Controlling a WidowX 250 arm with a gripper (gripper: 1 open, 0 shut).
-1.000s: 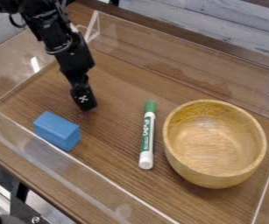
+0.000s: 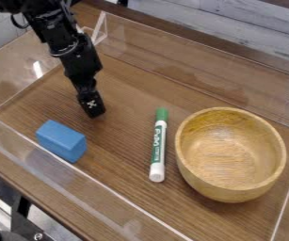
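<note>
My gripper [image 2: 88, 100] is low over the wooden table at the upper left, its black arm reaching in from the top left. Its tip is small and dark, so what lies between the fingers cannot be made out. A blue block [image 2: 61, 140] lies below it at the lower left. A white marker with a green cap [image 2: 158, 145] lies upright in the picture, right of centre.
A yellow oval bowl [image 2: 230, 155] takes up the lower right. The wooden table [image 2: 197, 56] is clear across the upper middle and right. Clear edging runs along the table's left and bottom sides.
The arm and gripper have shifted very slightly; the block, marker and bowl stay where they were.
</note>
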